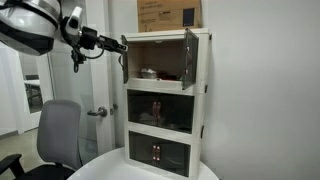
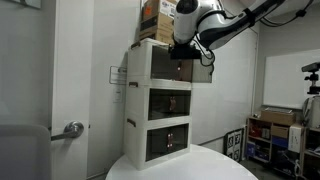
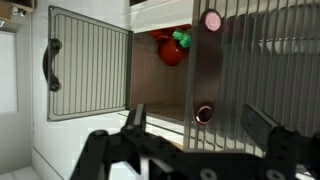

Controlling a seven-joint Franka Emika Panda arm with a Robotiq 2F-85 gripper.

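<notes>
A white cabinet [image 1: 165, 85] has its top compartment uncovered, with the left door [image 1: 125, 66] and the right door [image 1: 190, 57] both swung out. My gripper [image 1: 122, 46] is at the upper part of the left door, close to its outer side; contact is hard to judge. In the wrist view the two dark fingers [image 3: 137, 118] stand apart, and a ribbed door panel [image 3: 285, 70] with a dark handle strip [image 3: 206, 70] lies beyond them. Nothing is visibly gripped. Inside the compartment are a red object [image 3: 170, 50] and a green piece [image 3: 181, 38].
Cardboard boxes [image 1: 169, 15] sit on top of the cabinet. Below, the middle doors [image 1: 160, 110] and bottom doors [image 1: 159, 152] are closed. A white table [image 1: 110, 168] supports the cabinet, and a grey chair [image 1: 60, 135] stands at the left. Open table lies in front.
</notes>
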